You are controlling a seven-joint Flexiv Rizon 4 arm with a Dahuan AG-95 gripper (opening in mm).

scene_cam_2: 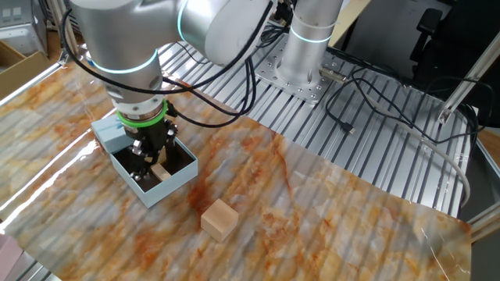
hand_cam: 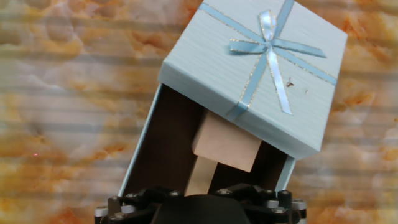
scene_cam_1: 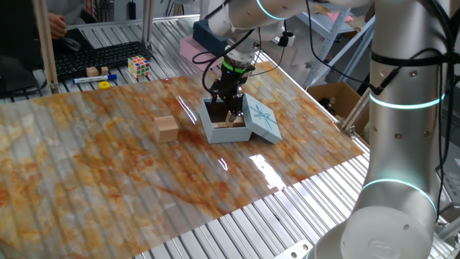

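A light-blue box [scene_cam_1: 228, 134] stands on the marbled sheet, its dark inside partly uncovered. The lid [hand_cam: 217, 62], tied with a ribbon bow, leans askew over one end. Inside lie a wooden block [hand_cam: 227, 144], partly under the lid's edge, and a narrower wooden piece [hand_cam: 201, 177] running toward the gripper. My gripper [scene_cam_2: 155, 162] points down into the box opening, its fingers spread apart in exterior view 2. The wrist view hides the fingertips behind the gripper body, and whether they touch the wood cannot be made out.
A loose wooden cube [scene_cam_1: 166, 129] sits on the sheet beside the box, with clear surface around it. Farther back are a puzzle cube [scene_cam_1: 139, 67], a marker [scene_cam_1: 95, 79], a yellow ring [scene_cam_1: 104, 85] and a keyboard [scene_cam_1: 100, 61]. A pink box [scene_cam_1: 198, 52] stands behind the arm.
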